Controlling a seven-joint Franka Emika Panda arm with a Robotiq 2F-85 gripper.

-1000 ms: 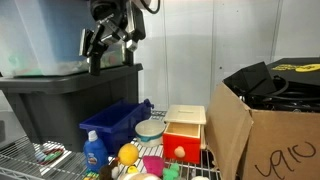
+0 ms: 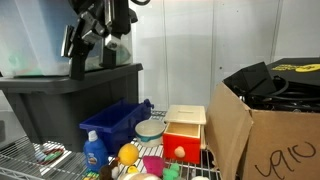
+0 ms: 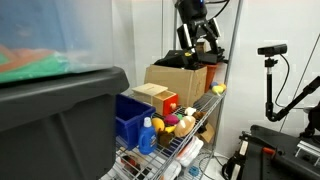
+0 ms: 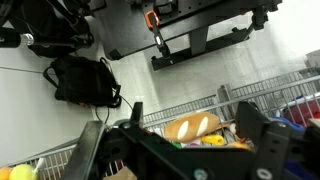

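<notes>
High above a wire rack (image 2: 20,160), my gripper (image 2: 92,60) hangs in front of a dark grey bin. Its fingers stand apart in the wrist view, and nothing shows between them, so the gripper is open. On the rack are a blue bottle (image 2: 95,150), an orange ball-shaped item (image 2: 128,154), a pink item (image 2: 153,164) and a red box (image 2: 182,141). A bread-like item (image 4: 192,126) lies beyond the fingers in the wrist view, well below them. Some small items are partly hidden or too small to name.
The large grey bin (image 2: 62,108) holds a translucent tub at its left. Behind the rack items sit a blue bin (image 2: 112,128) and a pale bowl (image 2: 150,128). A cardboard box (image 2: 228,125) bounds the right side. Open floor (image 4: 160,88) shows beside the rack.
In exterior view 1 my gripper has shifted left across the front of the grey bin. It stays open, and the rack items have not moved.
</notes>
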